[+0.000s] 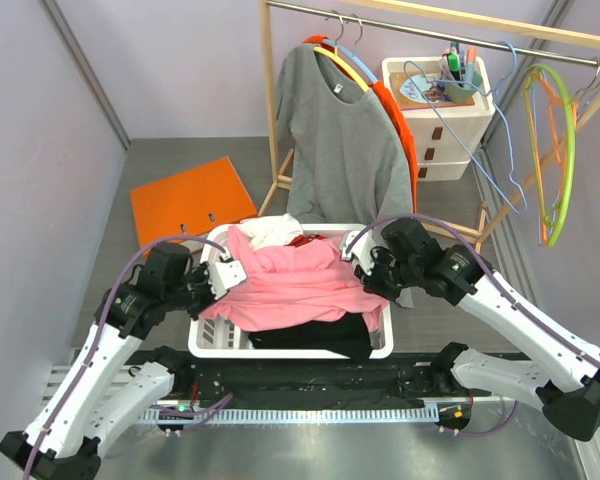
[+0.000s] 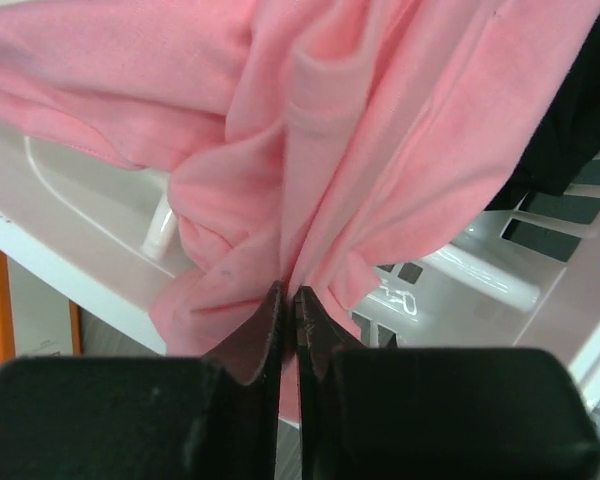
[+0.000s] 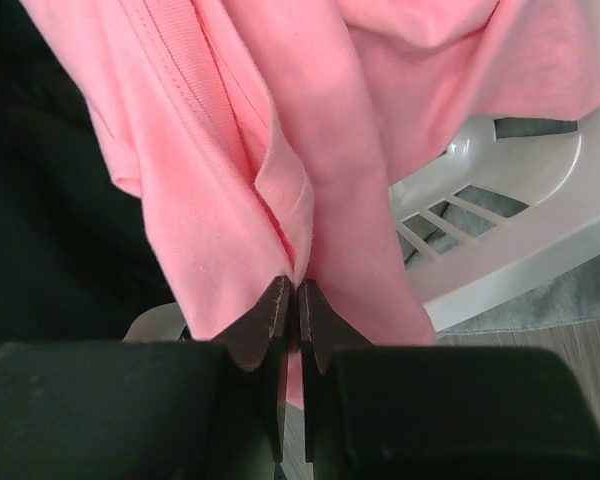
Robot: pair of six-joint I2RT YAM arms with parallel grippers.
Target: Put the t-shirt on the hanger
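Note:
The pink t-shirt point(image 1: 295, 285) lies bunched in the white laundry basket point(image 1: 260, 351). My left gripper is shut on a gathered fold of it at the basket's left side. My right gripper is shut on another fold at the right side. Hangers are on the rail at the back: a blue wire one point(image 1: 510, 170) and a green one point(image 1: 565, 180) hang empty at the right, while a grey shirt point(image 1: 340, 160) hangs on a yellow hanger.
The basket also holds black point(image 1: 305, 338) and white cloth point(image 1: 265, 230). An orange binder point(image 1: 180, 200) lies on the floor at left. The wooden rack point(image 1: 272, 120) and a white drawer unit point(image 1: 440, 145) stand behind.

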